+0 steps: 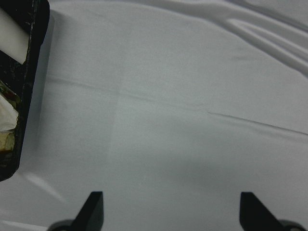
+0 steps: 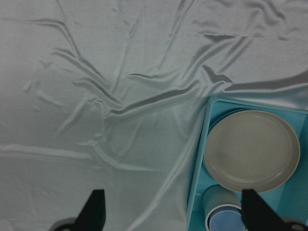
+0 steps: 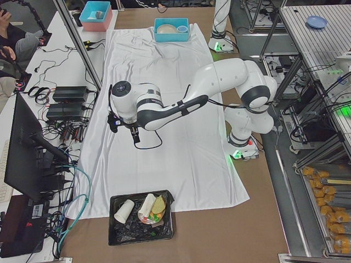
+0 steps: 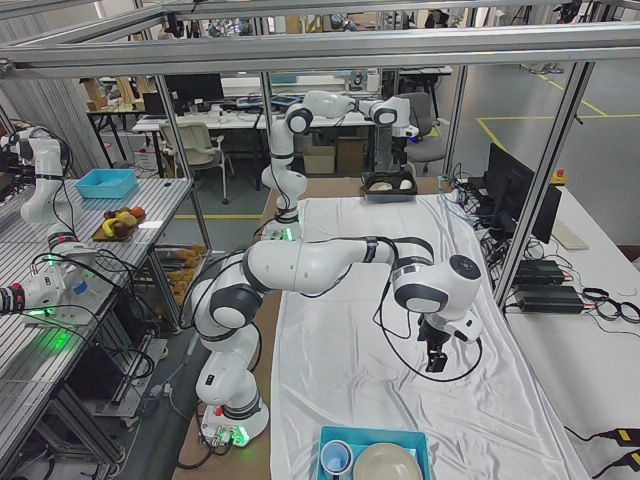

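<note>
My left gripper (image 3: 123,131) hangs open over the white cloth (image 3: 159,175), with nothing visible between its fingers. Near it, the black tray (image 3: 141,235) holds a white cup (image 3: 123,211) and a plate with food and white wrappers (image 3: 151,213); its edge is at the left of the left wrist view. My right gripper (image 4: 435,355) stands open and empty over the cloth, near a blue bin (image 2: 196,192) holding grey plates (image 2: 251,149) and a cup (image 2: 225,221).
A monitor (image 3: 27,159), cables and a side table line one edge of the cloth. Metal frame posts and a steel bench (image 3: 312,44) stand around. The middle of the cloth is clear.
</note>
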